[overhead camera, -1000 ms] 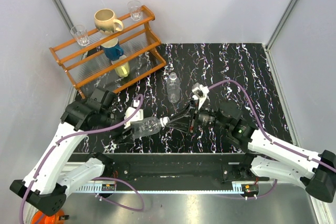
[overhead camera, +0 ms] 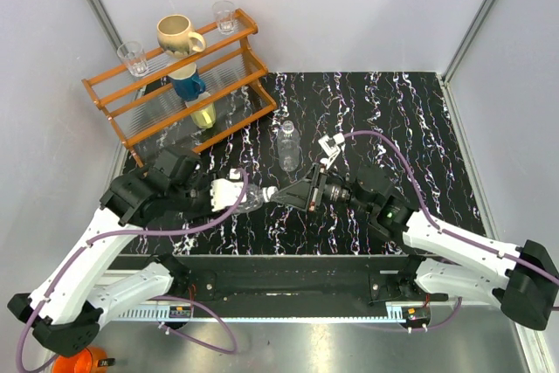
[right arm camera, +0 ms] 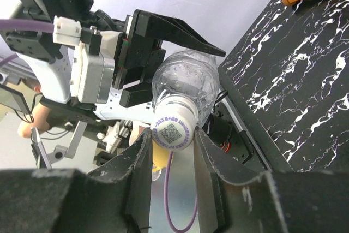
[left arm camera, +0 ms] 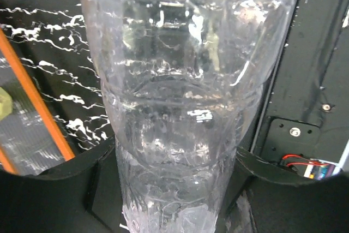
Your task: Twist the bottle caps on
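A clear plastic bottle (overhead camera: 251,199) is held tilted on its side above the table, its neck toward my right arm. My left gripper is shut around its body, which fills the left wrist view. On the neck sits a white cap (right arm camera: 173,129) with a printed code, facing the right wrist camera. My right gripper is part open, one finger at each side of the cap; whether the pads touch it is hard to tell. How tightly the cap sits on the neck does not show. A second clear bottle (overhead camera: 288,148) stands on the table farther back.
A wooden rack (overhead camera: 249,76) with mugs and glasses stands at the back left, close to my left arm. The dark marbled table (overhead camera: 393,115) is clear at the back right. Purple cables hang along both arms.
The left gripper and the bottle have shifted slightly left and toward the back in the top view, and the bottle is more level. The right gripper has turned about the cap, moving slightly left.
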